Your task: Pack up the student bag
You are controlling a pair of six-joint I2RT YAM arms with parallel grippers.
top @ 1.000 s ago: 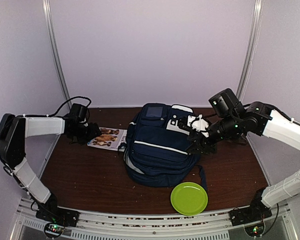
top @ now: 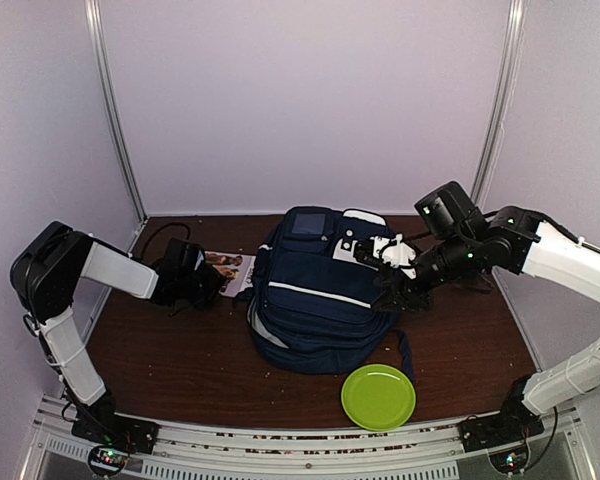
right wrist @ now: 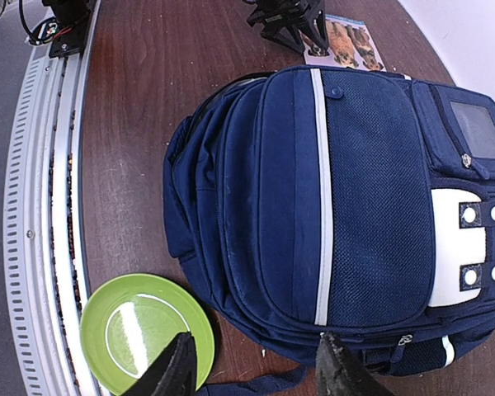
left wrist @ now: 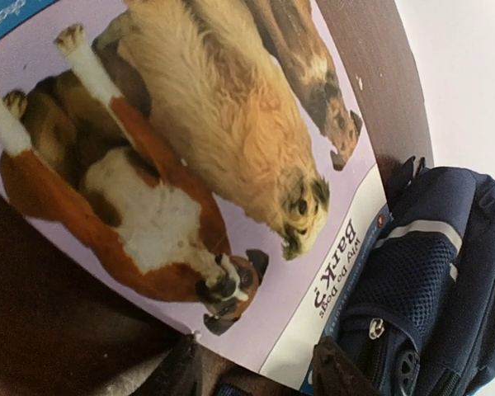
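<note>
A navy backpack (top: 320, 290) (right wrist: 363, 206) lies on the table, centre. A book with dogs on its cover (top: 229, 262) (left wrist: 214, 124) lies flat just left of it. My left gripper (top: 210, 290) is low at the book's near edge, its fingers apart; whether they touch the book is unclear. My right gripper (top: 390, 290) hangs over the backpack's right part, open with nothing between its fingers.
A green plate (top: 378, 397) (right wrist: 140, 330) sits at the front right beside a loose strap. The wooden table (top: 160, 370) is clear at the front left. Walls enclose the back and sides.
My left gripper has moved right and down over the book, toward its near edge by the backpack. The right arm and the backpack look unchanged.
</note>
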